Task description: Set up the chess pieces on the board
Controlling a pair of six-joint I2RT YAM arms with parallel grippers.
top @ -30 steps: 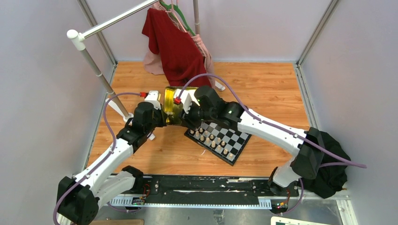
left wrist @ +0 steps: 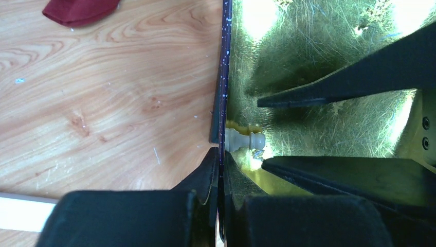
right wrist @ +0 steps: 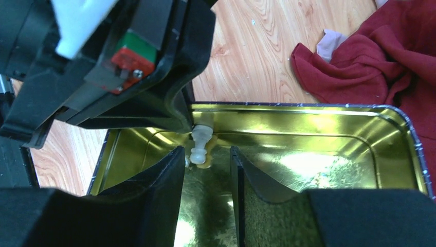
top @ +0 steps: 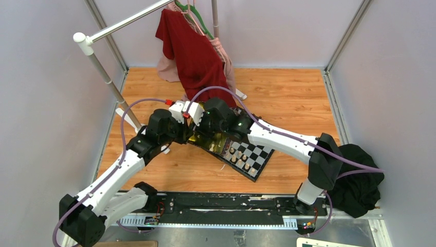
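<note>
A gold-lined tin (right wrist: 303,164) with a dark rim is between the arms, above the chessboard (top: 257,154). My left gripper is shut on the tin's rim. A white chess piece lies inside the tin beside that gripper, also visible as a piece (left wrist: 241,139) in the left wrist view. My right gripper is open over the tin near the piece, with nothing seen between its fingers. Several light pieces stand on the board.
Red and pink garments (top: 190,56) hang on a rack behind the tin, the red cloth reaching near it. The rack's post (top: 103,72) is on the left. The floor right of the board is clear except for a black cloth at the far right.
The tin and my left gripper have moved slightly right and down in the top view, the tin appearing more tilted. My right arm has shifted left.
</note>
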